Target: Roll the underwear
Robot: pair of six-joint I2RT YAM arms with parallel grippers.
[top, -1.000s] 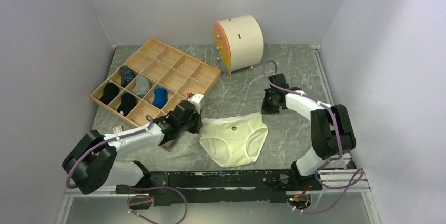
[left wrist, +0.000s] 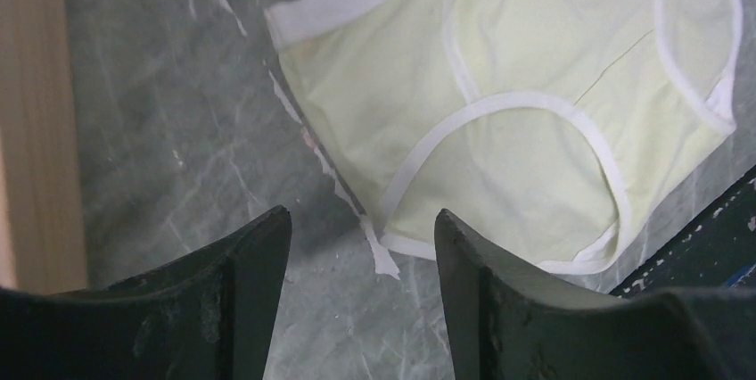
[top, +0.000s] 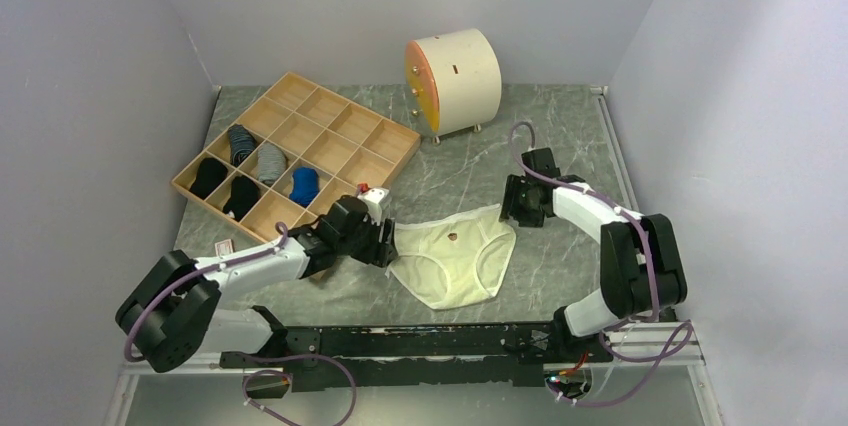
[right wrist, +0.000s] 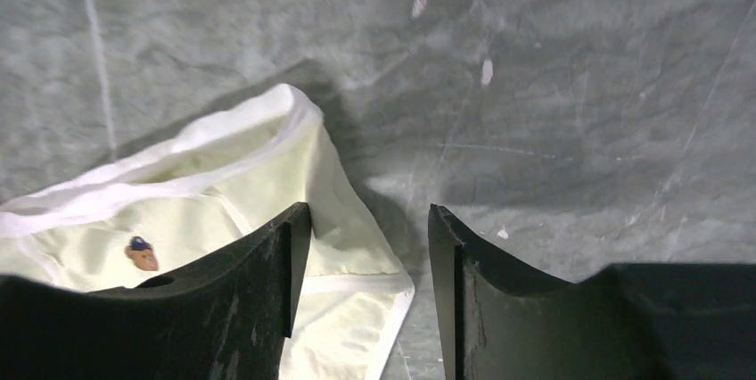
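Observation:
Pale yellow underwear (top: pixel 452 261) with white trim lies spread flat on the grey table, its waistband toward the back and a small brown patch below the band. My left gripper (top: pixel 388 244) is open at its left side edge; in the left wrist view the underwear (left wrist: pixel 526 166) lies ahead of the fingers (left wrist: pixel 258 264), with nothing held. At the upper right corner my right gripper (top: pixel 512 208) hangs open. In the right wrist view the side edge of the underwear (right wrist: pixel 348 228) shows between its open fingers, the left finger (right wrist: pixel 290 255) overlapping the cloth from above.
A wooden divided box (top: pixel 300 136) stands at left, several rolled dark, grey and blue cloths in it. A cream drum-shaped cabinet (top: pixel 458 81) is at the back. Free table lies behind the underwear and at right.
Both grippers have opened and let go of the waistband corners. The underwear shifted slightly right and back.

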